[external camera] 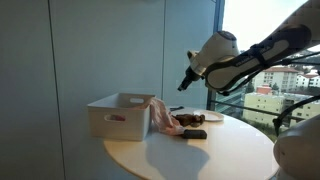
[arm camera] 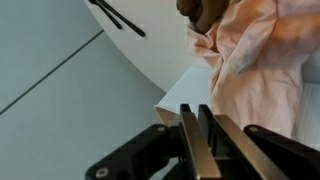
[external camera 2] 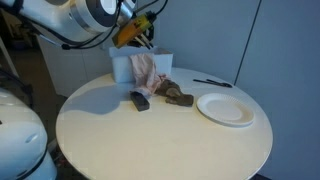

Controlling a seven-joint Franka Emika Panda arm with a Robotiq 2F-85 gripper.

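Note:
A pink cloth (external camera: 166,122) drapes from the rim of the white box (external camera: 113,124) down onto the table. In the wrist view the cloth (arm camera: 265,60) spreads across the upper right, beyond the fingers. My gripper (external camera: 184,84) is raised above and to the right of the box, with a visible gap between it and the cloth in exterior view 1. In exterior view 2 the gripper (external camera 2: 148,43) overlaps the box in the picture. The fingers (arm camera: 190,125) are close together. Whether anything thin is pinched between them does not show clearly.
A brown crumpled item (external camera 2: 176,94) and a black block (external camera 2: 140,101) lie near the cloth. A white plate (external camera 2: 226,109) rests on the right, with dark utensils (external camera 2: 211,83) behind. The front of the round table (external camera 2: 170,148) is clear.

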